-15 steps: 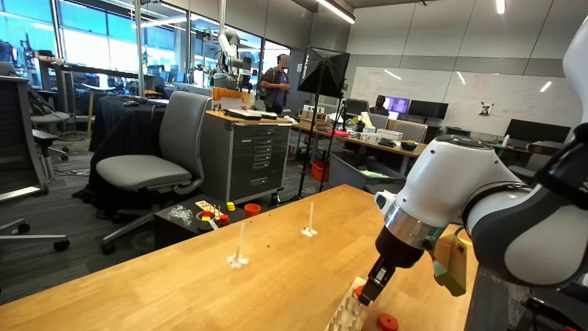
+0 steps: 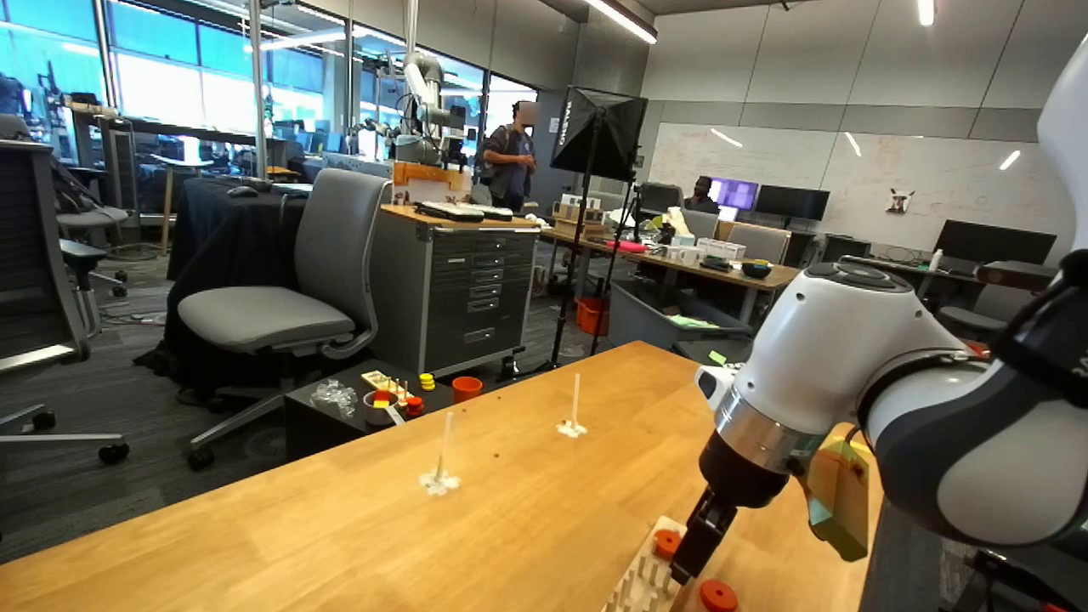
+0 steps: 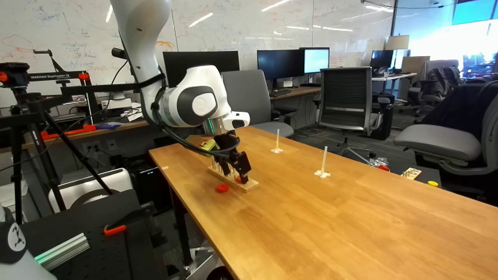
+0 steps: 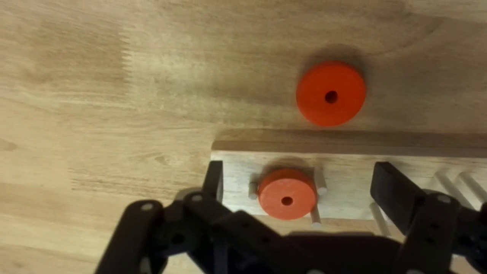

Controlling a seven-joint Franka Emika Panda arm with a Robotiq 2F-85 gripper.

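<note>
A light wooden peg board (image 4: 237, 182) lies on the table, with a red disc (image 4: 286, 194) at its end among several short pegs. In the wrist view that disc sits between the two fingers of my gripper, which is open with a gap on both sides of it. Beside the board a second red disc (image 4: 331, 93), with a hole in its middle, rests flat on the bare table. In exterior view 2 my gripper (image 3: 235, 179) is low over the board (image 3: 249, 184); the loose disc (image 3: 222, 187) lies in front of the board.
Two thin upright rods (image 2: 443, 454) (image 2: 575, 403) on white bases stand farther along the table (image 2: 306, 510). Most of the tabletop is clear. Off the table, a low black box (image 2: 316, 423) carries an orange cup (image 2: 467, 388) and small parts.
In exterior view 1 my gripper has shifted slightly down and to the right, so more of the disc on the board shows. Both discs look unmoved.
</note>
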